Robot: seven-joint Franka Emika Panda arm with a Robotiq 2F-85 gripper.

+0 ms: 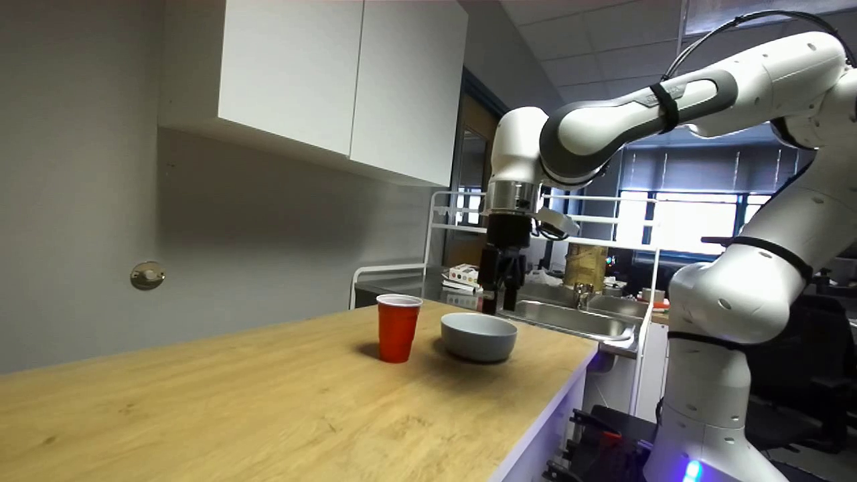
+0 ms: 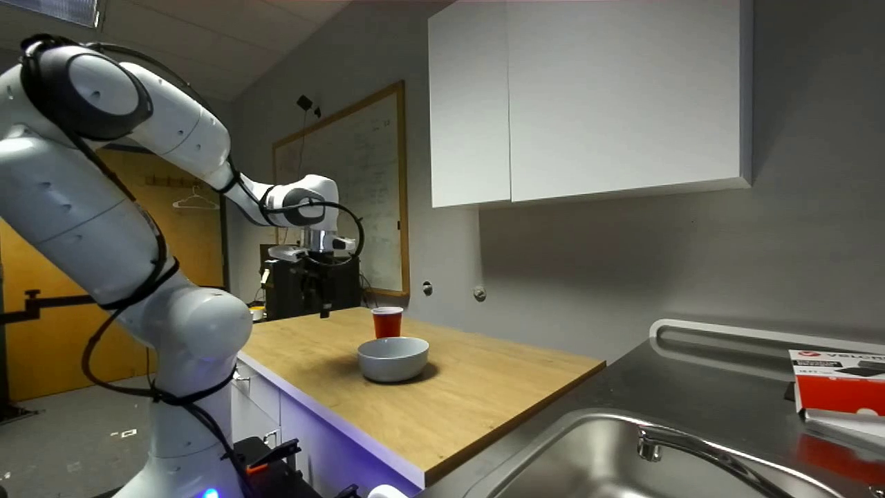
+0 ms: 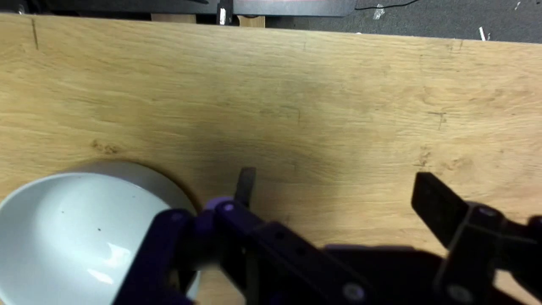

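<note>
A grey bowl stands upright on the wooden tabletop, and its pale inside looks empty where the wrist view shows it. Beside it is an upright red cup with a white rim; it is out of the wrist view. My black gripper points down above the table, higher than the bowl. In the wrist view the fingers are spread wide, with only bare wood visible between them. The bowl lies at lower left there, its right side partly covered by the gripper's left parts.
White wall cabinets hang over the table's back side. A metal sink with a faucet and a red-and-white box lie past one end. Much of the tabletop is bare.
</note>
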